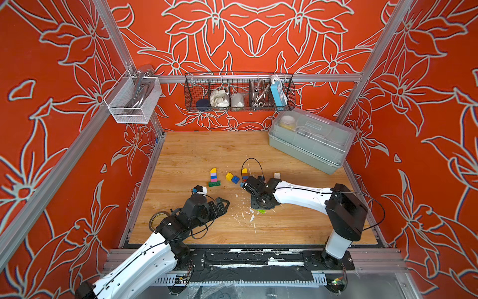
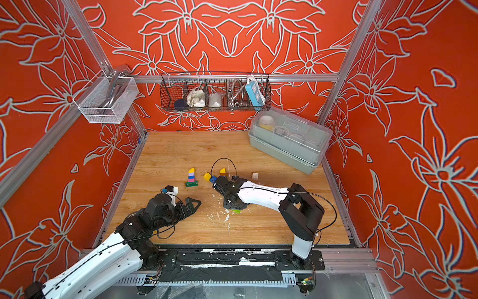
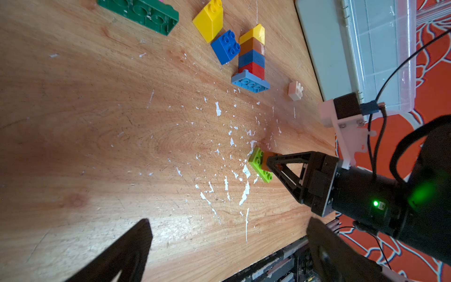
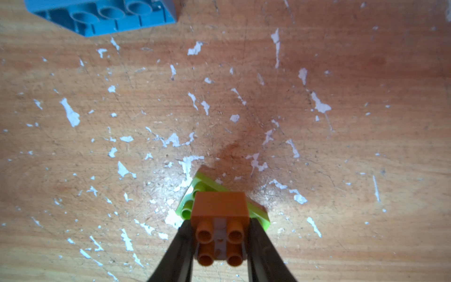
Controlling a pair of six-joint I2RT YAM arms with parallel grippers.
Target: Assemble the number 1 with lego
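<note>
In the right wrist view an orange-brown brick sits between the fingers of my right gripper, which is shut on it with the studs facing the camera. A lime green plate shows behind that brick, partly hidden by it; whether the two touch I cannot tell. My left gripper stands open and empty at the front left of the table. One column of yellow, brown, blue and red bricks adjoins a light blue base. Another column adjoins a green base.
Between the columns lie a loose yellow slope brick and a blue brick. A pale pink brick rests farther right. A lidded grey box fills the back right corner, and a tape roll is at front left.
</note>
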